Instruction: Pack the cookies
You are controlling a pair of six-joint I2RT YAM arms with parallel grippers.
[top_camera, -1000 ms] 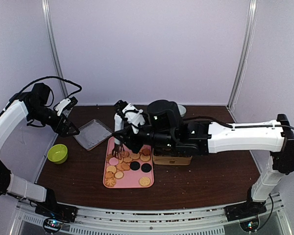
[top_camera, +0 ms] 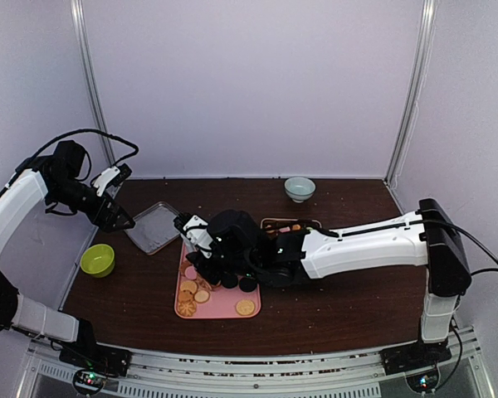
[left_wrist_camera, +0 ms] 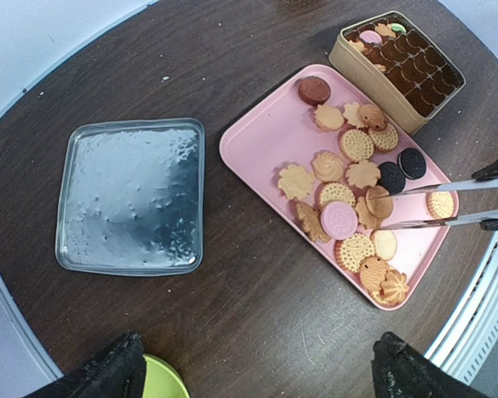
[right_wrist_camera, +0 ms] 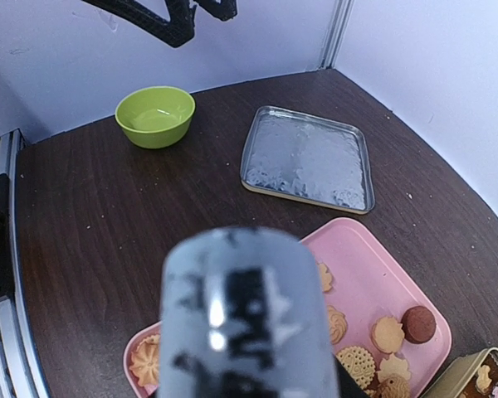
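The pink tray [left_wrist_camera: 266, 141] holds assorted cookies: a pink one [left_wrist_camera: 339, 220], black ones [left_wrist_camera: 412, 163], shortbreads and brown ones. The cookie box [left_wrist_camera: 353, 66] with a brown compartment insert holds a few cookies. My right gripper reaches over the tray, the thin tips of the metal tongs it holds at a round brown cookie. In the right wrist view the metal tongs it holds hide that spot. My left gripper hangs open above the table at the left, empty.
A clear lid or metal tray [top_camera: 153, 228] lies left of the pink tray, a green bowl [top_camera: 98, 260] at the left, a pale bowl [top_camera: 300, 188] at the back right. The table's front and right are clear.
Over the last second my right gripper has moved left and down onto the cookies, uncovering the pale bowl. The left arm has stayed still.
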